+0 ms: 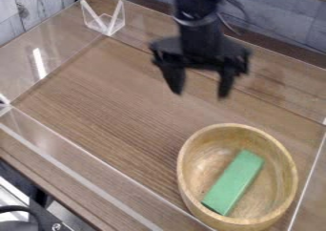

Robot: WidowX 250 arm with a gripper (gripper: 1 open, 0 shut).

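Note:
My gripper [196, 80] is a blurred dark shape raised over the upper middle of the table, with its fingers spread open. Below and to the right of it, a wooden bowl [196, 169] holds a green rectangular block [234, 182], which lies tilted diagonally on the bowl's floor.
The wooden table [102, 111] is mostly clear across the left and middle. A small clear plastic object [106, 17] sits at the upper left. Dark cables [26, 214] lie at the lower left edge, and a wall runs along the back.

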